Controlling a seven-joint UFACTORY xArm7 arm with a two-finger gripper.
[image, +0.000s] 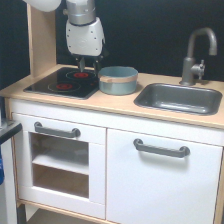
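My gripper (89, 68) hangs from the white arm end (85, 38) above the back right of the stove. Its dark fingers stand apart, and nothing shows between them. Just to the right, a grey-green pot (119, 82) rests upright on the wooden counter, between the stove and the sink. The fingertips are close to the pot's left side; whether they touch it cannot be told. The black stove top (58, 84) with its red burner rings is bare.
A grey sink (180, 98) with a tall faucet (193, 58) fills the counter's right side. Below are an oven door (62, 165) with a window and a white cabinet door (160, 185), both closed. A wooden post (42, 42) rises behind the stove's left.
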